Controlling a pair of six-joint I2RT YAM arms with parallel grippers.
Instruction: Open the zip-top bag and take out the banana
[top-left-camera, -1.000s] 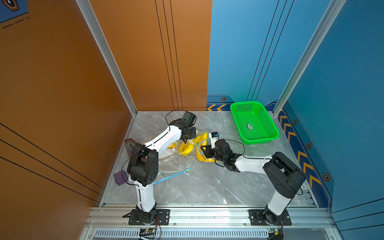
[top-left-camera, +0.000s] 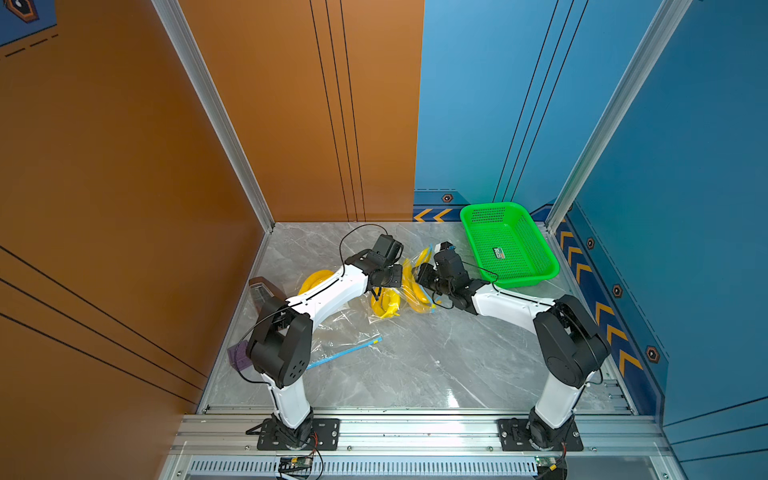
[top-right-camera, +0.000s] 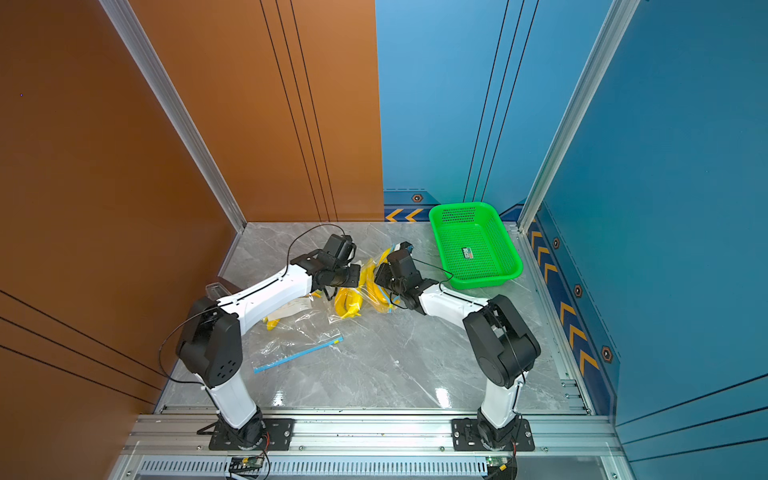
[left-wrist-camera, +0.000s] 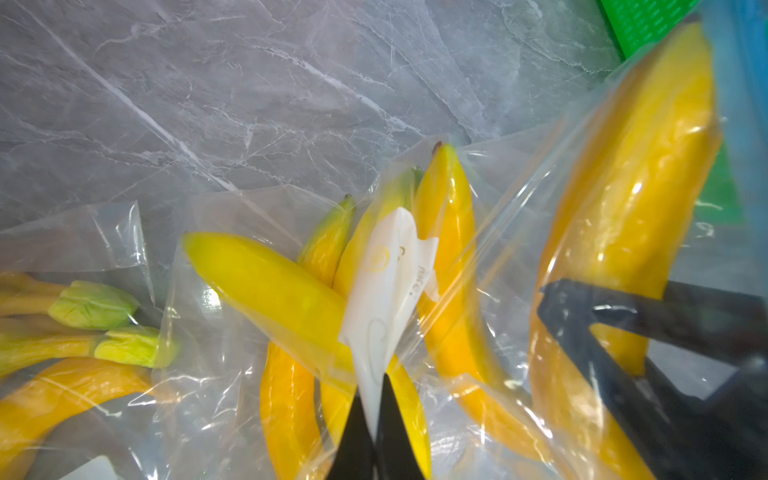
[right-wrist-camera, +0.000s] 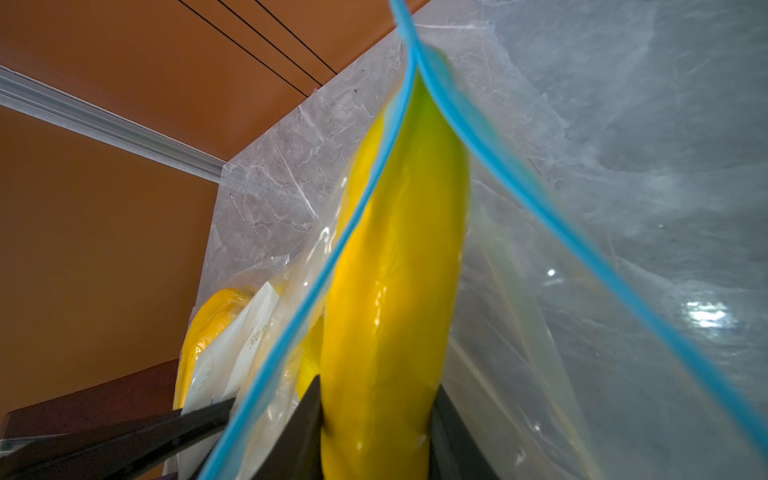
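Note:
A yellow banana (right-wrist-camera: 392, 264) fills the middle of the right wrist view, between the parted blue zip edges (right-wrist-camera: 512, 176) of a clear bag. My right gripper is shut on this banana, one finger on each side. In the left wrist view, several more bananas (left-wrist-camera: 456, 240) lie inside the clear plastic, beside the held one. A white paper label (left-wrist-camera: 388, 280) runs down into the tips of my left gripper, which is shut on it, perhaps with some film. How far the banana sits within the bag's mouth is hard to tell.
A green basket (top-left-camera: 512, 244) stands at the back right. Left of the bananas, another clear bag with a blue strip (top-left-camera: 344, 352) lies flat. A brown item (top-left-camera: 261, 292) and a purple item (top-left-camera: 239, 355) are at the left edge. The front middle is clear.
Both grippers have moved: the right one away from the front edge, the left one rightward. The bananas between them shifted right and further back, with the film now stretched between the arms.

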